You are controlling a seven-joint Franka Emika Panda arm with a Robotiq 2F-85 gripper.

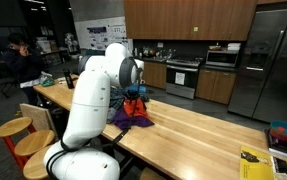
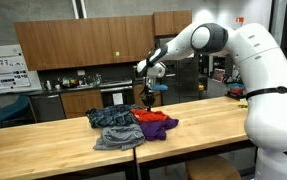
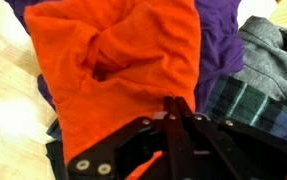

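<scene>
A bright red-orange cloth [image 3: 123, 62] lies rumpled over a purple cloth [image 3: 219, 45], filling the middle of the wrist view. My gripper points down over the red cloth's lower right part. Its fingers are shut, with nothing visible between the tips; whether they touch the cloth is hard to tell. Beside the pile, at the right of the wrist view, lie a grey cloth [image 3: 269, 58] and a dark plaid cloth [image 3: 245, 108]. Exterior view 2 shows the red cloth [image 2: 161, 115] on the purple cloth [image 2: 155, 130].
Grey fabric [image 2: 143, 131] and a dark garment [image 2: 113, 114] lie beside the red and purple cloths on the wooden table [image 2: 211, 112]. A yellow sheet [image 1: 255, 165] lies at the table's near right in exterior view 1. Bare tabletop stretches between it and the cloths.
</scene>
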